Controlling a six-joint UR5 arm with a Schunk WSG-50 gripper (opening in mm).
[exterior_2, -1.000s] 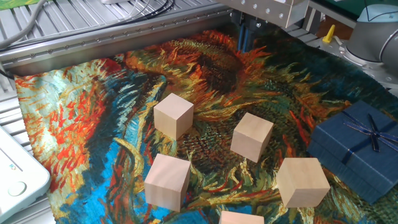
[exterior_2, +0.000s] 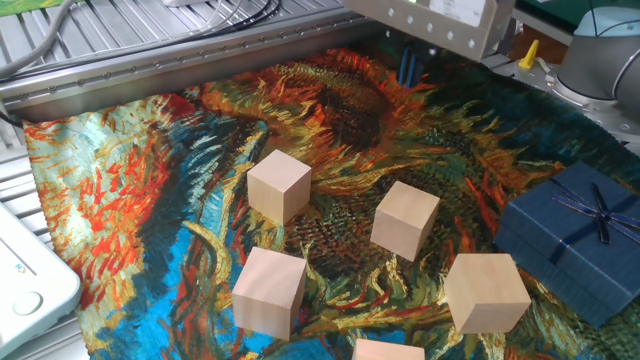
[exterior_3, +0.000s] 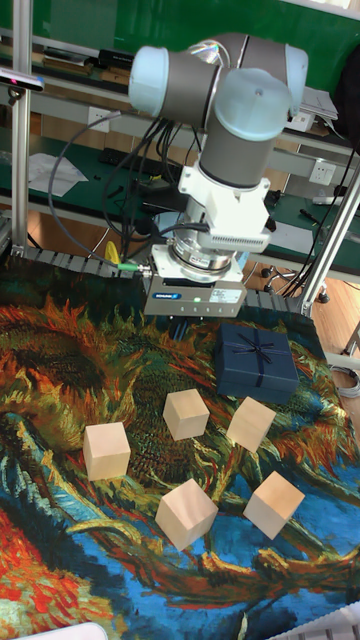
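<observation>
Several plain wooden cubes stand apart from one another on a colourful painted cloth (exterior_2: 130, 190). In exterior view 2, one cube (exterior_2: 279, 187) is upper left, another cube (exterior_2: 405, 221) right of it, and a third cube (exterior_2: 270, 293) lower left. A further cube (exterior_2: 487, 292) is lower right, and the bottom edge cuts off one more block (exterior_2: 389, 351). My gripper (exterior_2: 408, 68) hangs over the cloth's far side, clear of every cube. Its thin bluish fingers point down close together, with no object visible at them. Whether they are open or shut is unclear.
A dark blue ribboned box (exterior_3: 256, 363) rests on the cloth, beside the cubes and near the gripper. A metal rail (exterior_2: 150, 85) runs along the far edge. A white device (exterior_2: 30, 285) lies at the left. Cloth between the cubes is bare.
In exterior view 2 my gripper has shifted slightly right, and its fingers show less below the housing than about a second ago. The cubes and box have stayed put.
</observation>
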